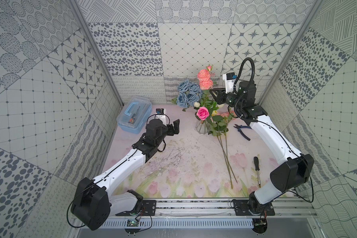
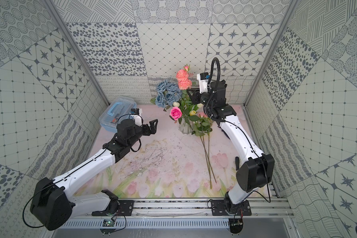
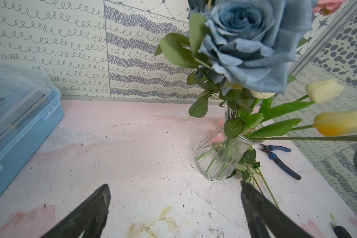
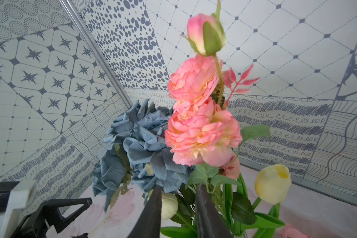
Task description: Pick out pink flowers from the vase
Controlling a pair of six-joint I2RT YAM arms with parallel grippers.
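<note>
A glass vase (image 3: 220,158) holds blue roses (image 1: 185,95), yellow and white tulips (image 3: 337,121), coral-pink peonies (image 4: 196,130) with a bud (image 4: 205,33), and a hot-pink rose (image 1: 203,113). My right gripper is high at the vase's right, its fingers part open just below and in front of the peony heads; whether a stem is between them cannot be told. My left gripper stands open low, left of the vase, with nothing between its fingers.
A blue plastic case (image 1: 134,115) is at back left. Loose long stems (image 1: 226,158) lie right of centre, with pliers (image 1: 242,130) and a screwdriver (image 1: 256,168) at the right. The front left of the table is clear.
</note>
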